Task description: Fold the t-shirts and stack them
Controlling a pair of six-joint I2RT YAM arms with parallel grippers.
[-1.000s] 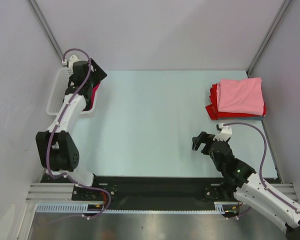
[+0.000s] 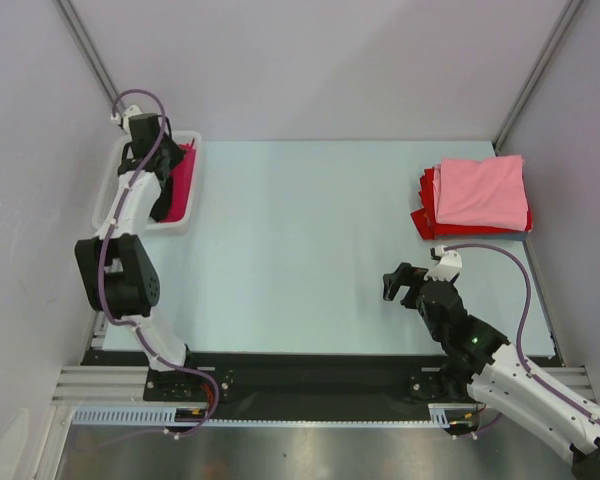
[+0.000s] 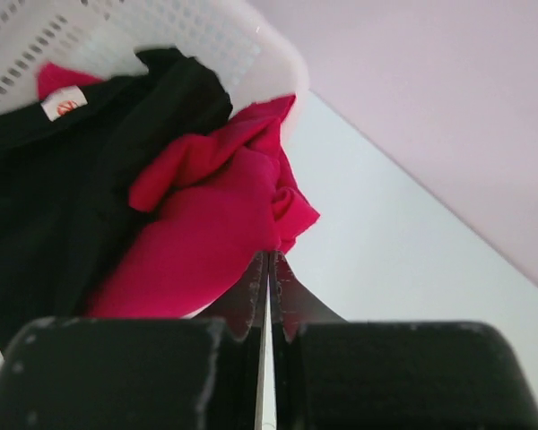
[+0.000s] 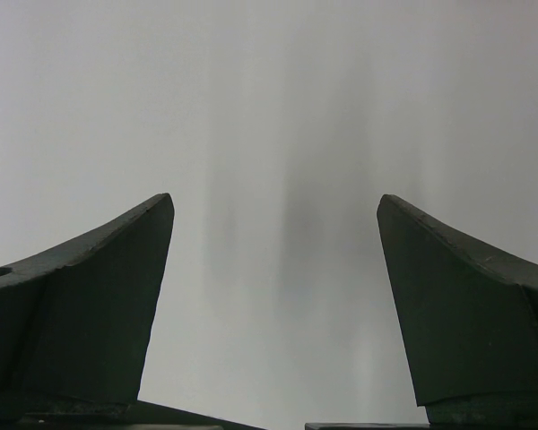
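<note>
In the white basket (image 2: pixel 189 215) at the far left lie a red shirt (image 3: pixel 211 224) and a black shirt (image 3: pixel 90 179) with a small label. My left gripper hangs over the basket, shut, its tips at the red cloth; whether cloth is between them cannot be told. My right gripper (image 2: pixel 404 282) stands open and empty over the table's right part; its wrist view shows only bare surface between the fingers. A folded pile (image 2: pixel 480 190) lies at the back right, pink on top, red and a blue-grey edge below.
The middle of the table (image 2: pixel 280 240) is clear. Walls close in on the left, back and right. The right arm stands in front of the pile, near the table's front right.
My left gripper has moved leftward within the basket area, showing more of the red cloth on the right in the top view. The right arm is essentially still.
</note>
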